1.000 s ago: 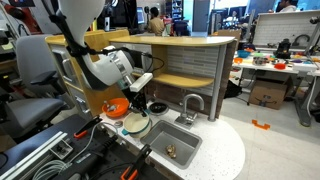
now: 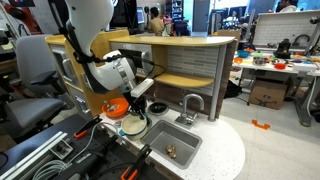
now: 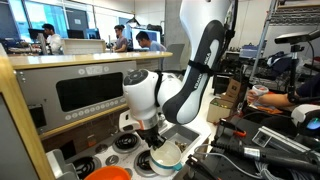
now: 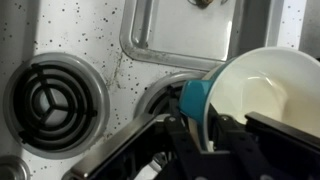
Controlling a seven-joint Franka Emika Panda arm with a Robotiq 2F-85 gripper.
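Note:
A round bowl (image 4: 270, 90), cream-white inside with a teal outer wall, fills the right of the wrist view. My gripper is shut on its near rim, one finger on either side of the wall. Exterior view 1 has the bowl (image 2: 132, 126) at the front of the counter, left of the sink, under my gripper (image 2: 143, 112). From the other side, the bowl (image 3: 166, 155) appears tilted below the gripper (image 3: 155, 144). Whether its underside touches the stove cannot be told.
An orange bowl (image 2: 117, 107) stands to the left on the stove. Coil burners (image 4: 55, 103) lie beside the held bowl. The sink (image 2: 174, 142), with small items inside, and its faucet (image 2: 192, 106) are to the right. A wooden shelf (image 2: 190, 80) rises behind.
My arm has come lower and slightly nearer the front since a second ago. The bowl has shifted a little left.

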